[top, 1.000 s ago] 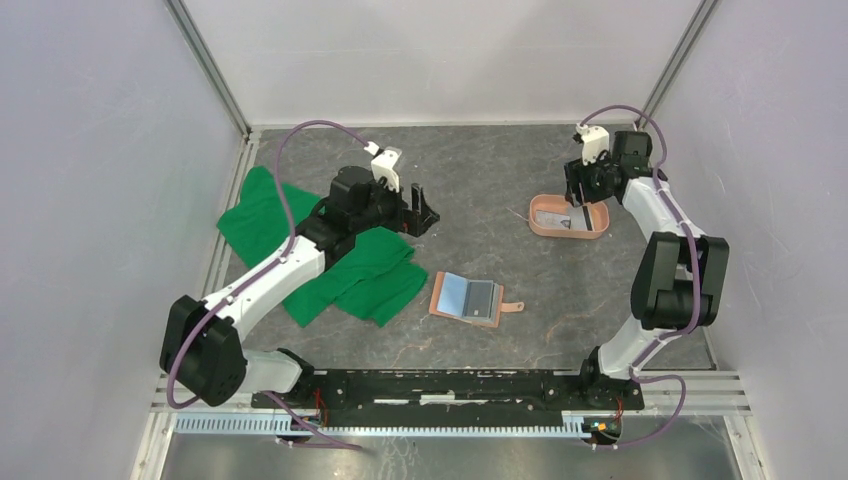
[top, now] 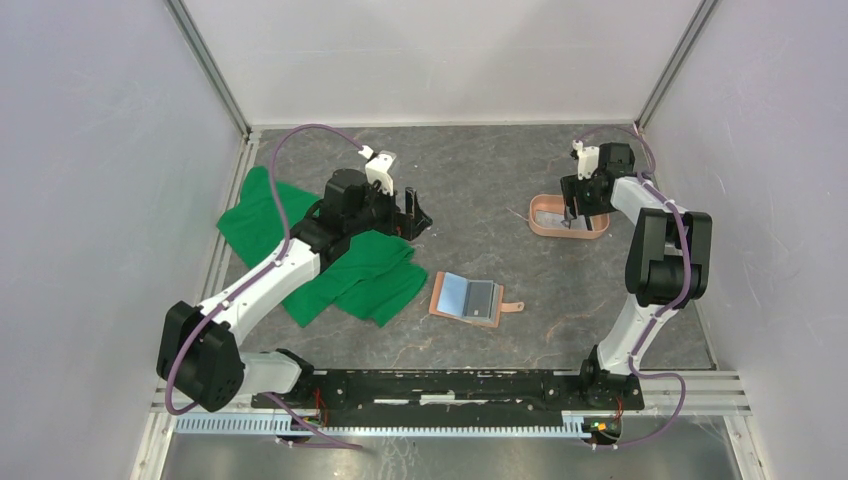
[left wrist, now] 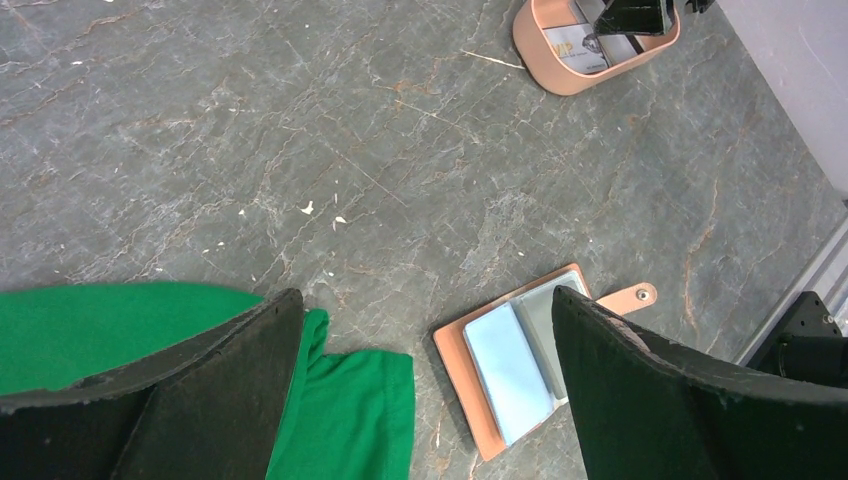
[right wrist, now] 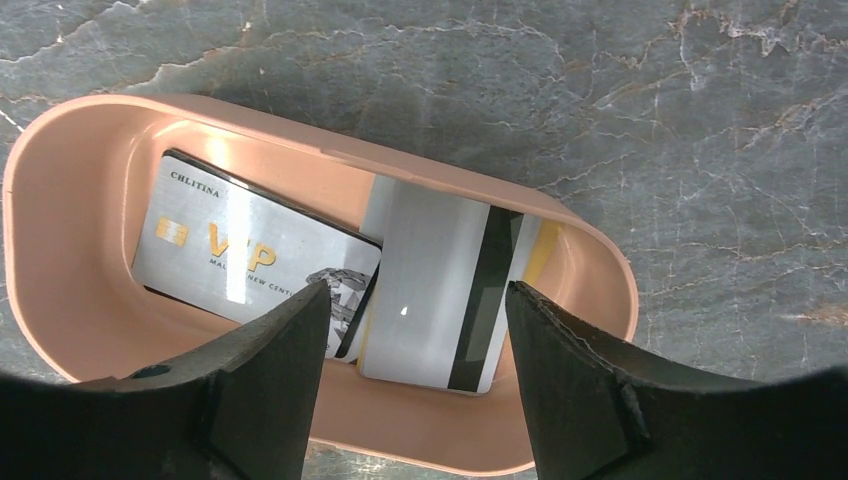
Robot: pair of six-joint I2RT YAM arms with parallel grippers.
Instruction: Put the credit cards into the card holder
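Silver cards lie in a pink tray. In the right wrist view, the VIP card rests at the left, and a striped silver card lies face down at the right. My right gripper is part open over the striped card, its fingers astride that card with nothing gripped. The card holder, brown with clear sleeves, lies spread at the table's front middle; its snap strap sticks out at the right. Left of centre, my left gripper hangs open and empty above the table.
A crumpled green cloth covers the left part of the table beneath my left arm. Grey marble table is clear between the cloth and the tray. Walls stand close at the right and back.
My right gripper has come down into the tray region and a little toward the front. The left arm has shifted slightly left; tray and holder stay put.
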